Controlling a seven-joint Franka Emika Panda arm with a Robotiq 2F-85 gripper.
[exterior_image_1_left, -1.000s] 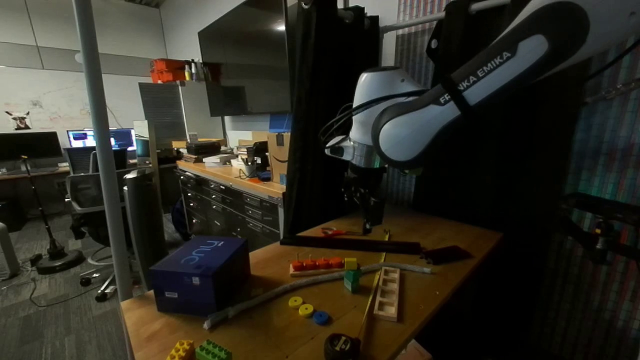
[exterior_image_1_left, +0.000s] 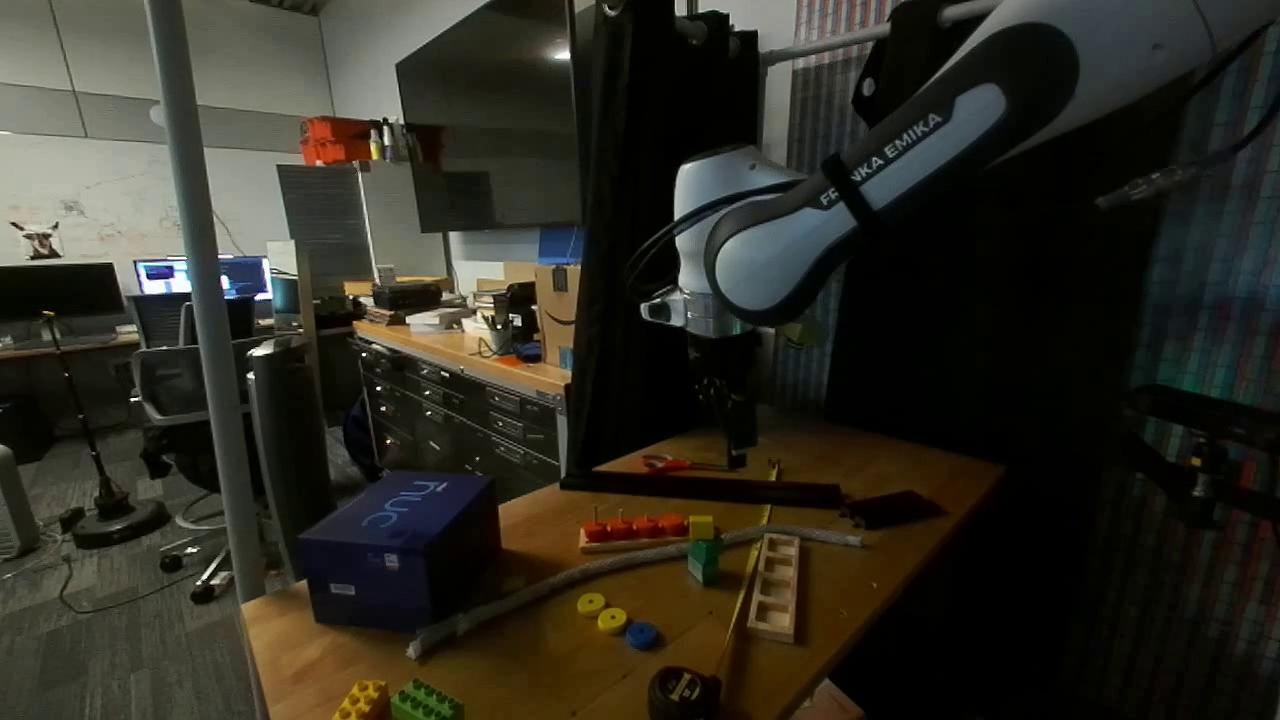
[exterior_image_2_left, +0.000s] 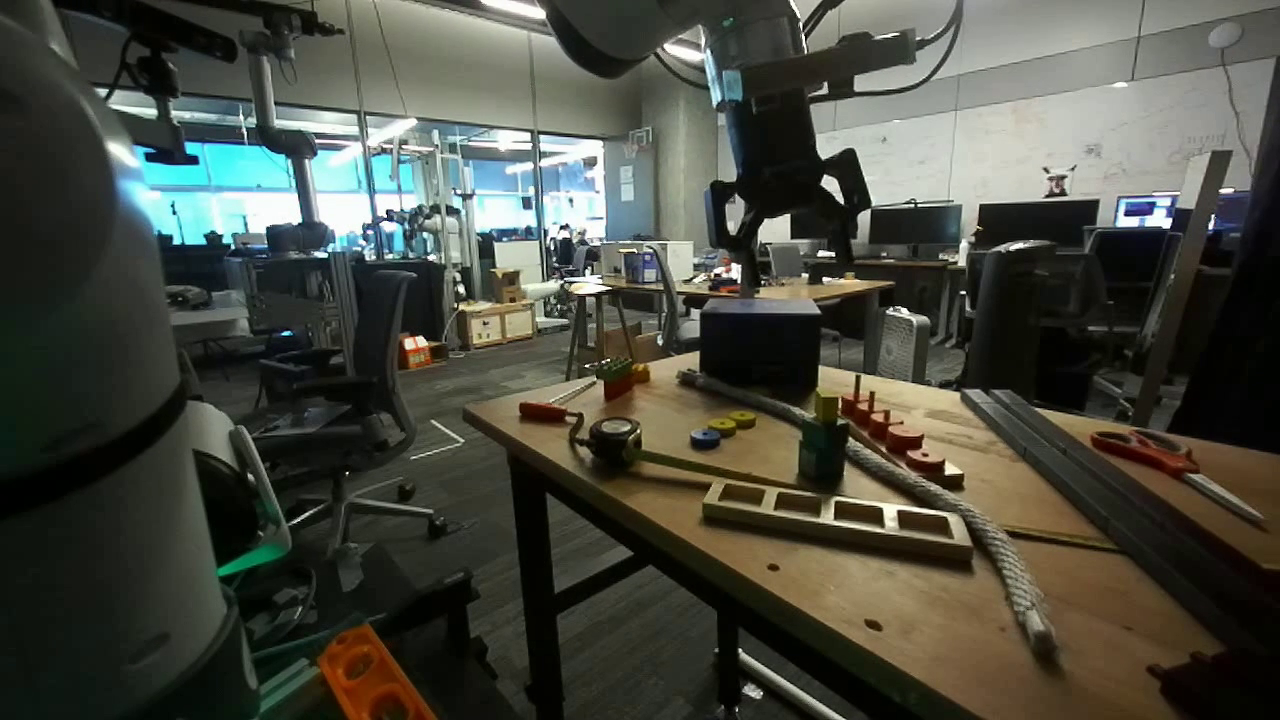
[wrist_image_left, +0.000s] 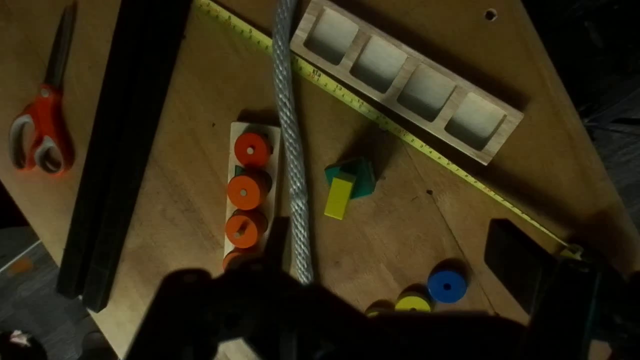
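Above the table, my gripper (exterior_image_2_left: 797, 266) stands open, its fingers spread wide with nothing visible between them. In the wrist view, a yellow block (wrist_image_left: 339, 195) sits on top of green blocks (wrist_image_left: 363, 180), ahead of the fingers. A wooden peg board (wrist_image_left: 233, 162) with several orange-red rings (wrist_image_left: 246, 191) lies to their left. Between board and blocks runs a grey rope (wrist_image_left: 291, 132). One blue ring (wrist_image_left: 447, 286) and two yellow rings (wrist_image_left: 413, 302) lie loose, partly covered by the gripper. The wooden tray (wrist_image_left: 403, 55) shows several empty compartments.
A yellow tape (wrist_image_left: 354, 101) stretches from the tape measure (exterior_image_1_left: 683, 692) across the table. A dark bar (exterior_image_1_left: 708, 488) and red-handled scissors (exterior_image_2_left: 1148, 450) lie on one side. The dark blue box (exterior_image_1_left: 402, 546) stands near the table's edge. Toy bricks (exterior_image_1_left: 426, 700) lie nearby.
In exterior view 1, the arm has shifted left, and the gripper slightly left with it. The objects on the table have not moved.
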